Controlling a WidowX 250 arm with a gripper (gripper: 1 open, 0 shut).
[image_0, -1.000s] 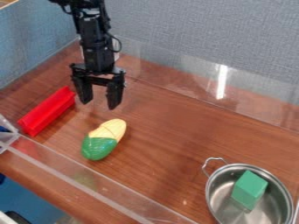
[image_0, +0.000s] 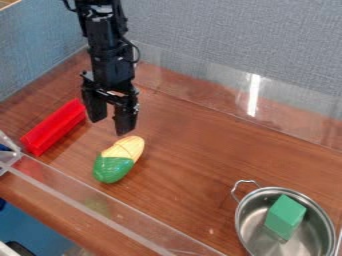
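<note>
My black gripper (image_0: 110, 112) hangs open above the wooden table at the back left, nothing between its fingers. A red bar (image_0: 54, 127) lies to the left of it. A yellow and green corn toy (image_0: 119, 161) lies on the table in front of the gripper. At the front right stands a steel pot (image_0: 251, 232) with a green block (image_0: 285, 216) inside.
The wooden table (image_0: 194, 150) is clear across the middle and back right. Clear plastic walls (image_0: 254, 95) edge the table. A blue object (image_0: 7, 152) shows at the left edge, partly out of view.
Over the last second the gripper has shifted slightly, moving a little left. The objects on the table have not moved.
</note>
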